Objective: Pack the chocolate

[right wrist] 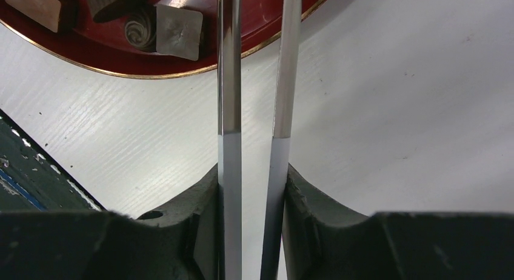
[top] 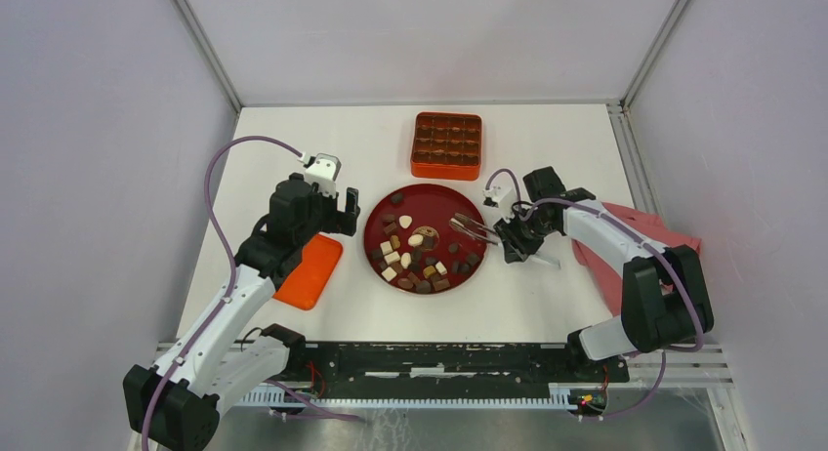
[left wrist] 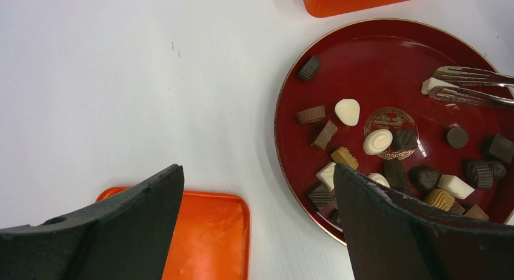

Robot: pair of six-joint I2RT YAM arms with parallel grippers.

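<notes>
In the top view, my right gripper (top: 504,234) is closed around a pair of metal tongs (top: 475,228) that reach over the right side of the round red plate (top: 391,197). The fork-like tips of the tongs (left wrist: 476,75) stand on either side of a white chocolate (left wrist: 433,85) lying on the plate; whether both tips touch it, I cannot tell. Between the black right fingers, the two tong arms show slightly apart. My left gripper is open and empty, left of the plate. An orange box with small compartments (top: 446,161) stands behind the plate.
Several dark, brown and white chocolates lie on the plate, crowded towards its front. An orange tray (top: 309,272) lies beneath the left arm. A red cloth (top: 625,238) is spread at the right. White table (top: 293,129) is clear at the back left.
</notes>
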